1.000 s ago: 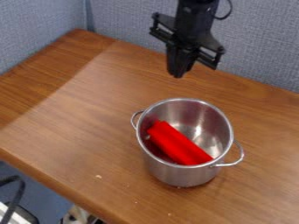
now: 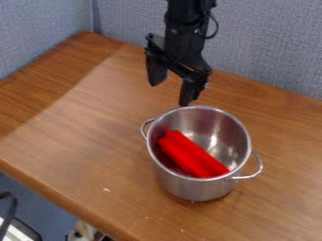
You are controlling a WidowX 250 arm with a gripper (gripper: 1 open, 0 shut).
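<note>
My black gripper (image 2: pixel 172 79) hangs open at upper centre, above and behind a silver pot (image 2: pixel 199 188), with nothing seen between its dark fingers. The pot stands on the wooden table with a handle at each side. Inside it lies a long red object (image 2: pixel 191 153), resting diagonally.
The wooden table (image 2: pixel 70 104) is clear to the left of the pot and at the right. A grey padded wall (image 2: pixel 270 38) runs along the back. The table's edge shows at the lower left, with dark items beyond it.
The gripper has come down and toward the left, nearer the pot. The pot and red object look unmoved.
</note>
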